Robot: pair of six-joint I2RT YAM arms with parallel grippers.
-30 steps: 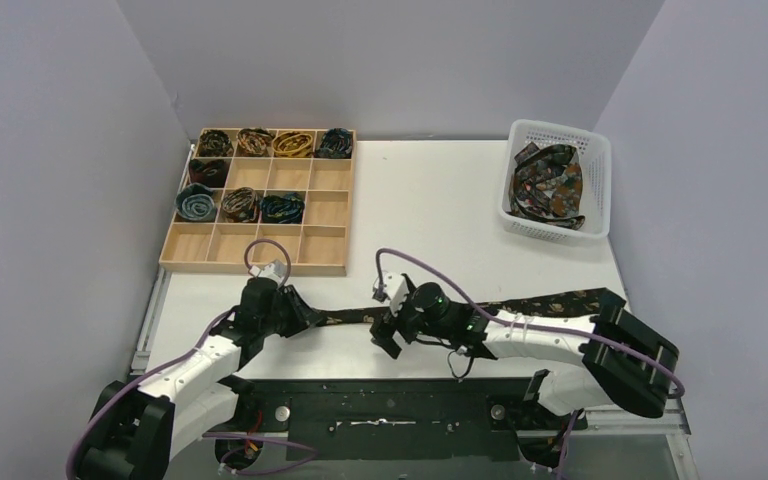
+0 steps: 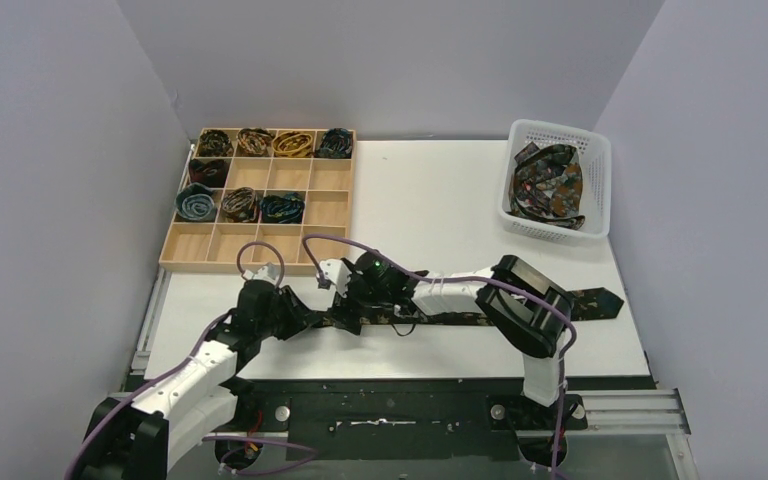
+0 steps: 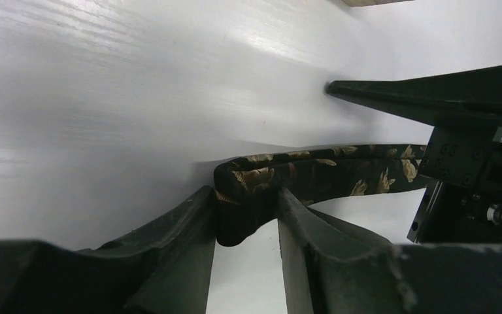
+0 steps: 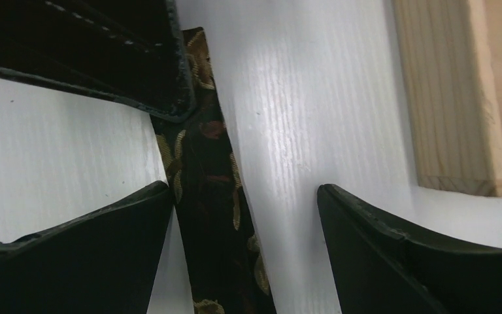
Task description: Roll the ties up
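Note:
A dark floral tie (image 2: 596,304) lies lengthwise across the front of the table. In the left wrist view its left end (image 3: 242,190) is folded over, between the fingertips of my left gripper, which are partly apart at its sides; a firm grip cannot be confirmed. My right gripper hovers low over the tie beside the left one, fingers spread, with the strip (image 4: 216,216) running between them near one fingertip. A dark finger of the other gripper shows at the top of that view.
A wooden grid box (image 2: 330,242) with several rolled ties stands at the back left. A white basket (image 2: 600,180) with loose ties sits at the back right. The table's back middle (image 2: 430,190) is clear.
My right gripper has moved left and toward the back, over the tie near my left gripper. The left gripper has stayed nearly in place at the tie's end.

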